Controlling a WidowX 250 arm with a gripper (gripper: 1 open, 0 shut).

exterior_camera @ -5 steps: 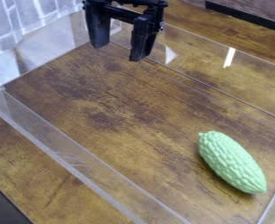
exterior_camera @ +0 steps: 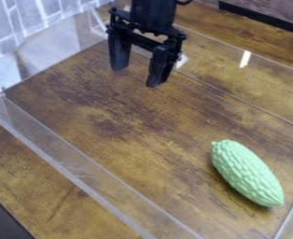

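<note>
My black gripper (exterior_camera: pixel 142 58) hangs over the back middle of the wooden surface, its two fingers spread apart with nothing between them. A pale green bumpy gourd (exterior_camera: pixel 244 173) lies at the front right, well apart from the gripper, below and to the right of it in the view.
Low clear plastic walls (exterior_camera: pixel 80 170) edge the wooden work area (exterior_camera: pixel 124 131). The middle of the wood is bare. At the top left is a whitish, translucent sheet (exterior_camera: pixel 31 33). A small white glint on the clear plastic wall behind the gripper is partly hidden.
The gripper has moved down the view, a little toward the front and slightly right, over the last second. The gourd lies where it was.
</note>
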